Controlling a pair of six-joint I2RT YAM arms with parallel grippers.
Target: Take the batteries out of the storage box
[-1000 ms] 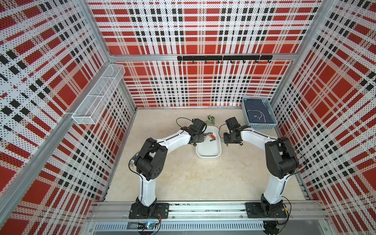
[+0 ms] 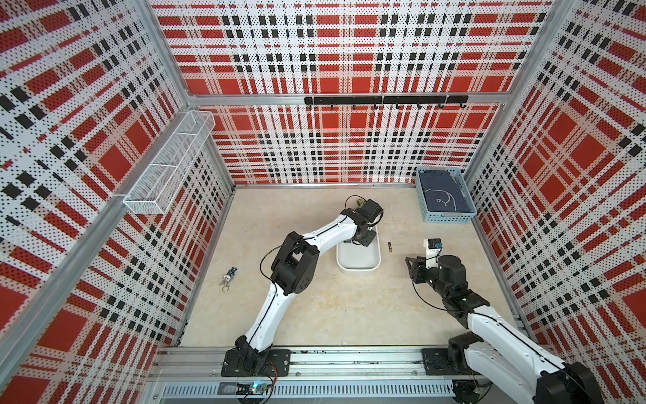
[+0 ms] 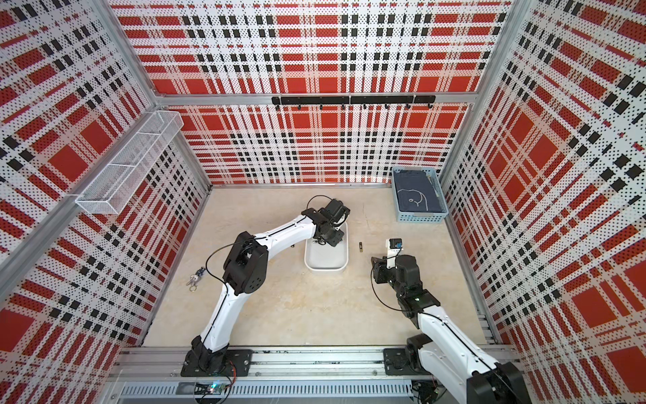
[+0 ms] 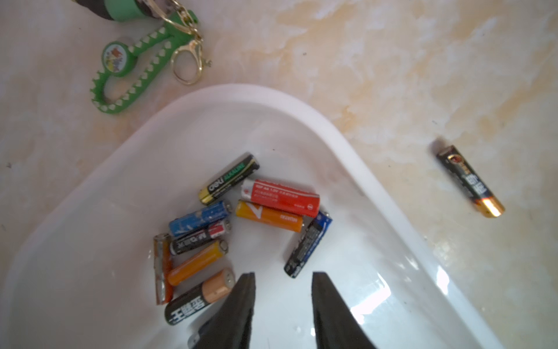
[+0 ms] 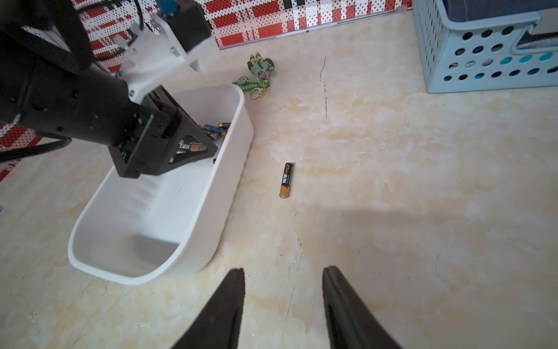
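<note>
The white storage box [image 2: 358, 266] holds several batteries, among them a red one [image 4: 280, 196], an orange one [image 4: 268, 215] and a dark blue one [image 4: 308, 244]. Over them hangs my left gripper, open, with nothing between its fingertips; its arm hides much of the box's back in both top views. One black-and-gold battery [image 5: 286, 179] lies on the table right of the box. My right gripper stands open and empty over the table to the box's right, nearer the front.
A green keychain [image 4: 139, 69] lies behind the box. A blue basket [image 5: 441, 52] stands at the back right, keys [image 2: 228, 279] lie at the left, and a wire basket [image 2: 161, 181] hangs on the left wall. The front middle table is clear.
My left gripper has moved over the box. My right arm has pulled back toward the front right, away from the box and the battery on the table.
</note>
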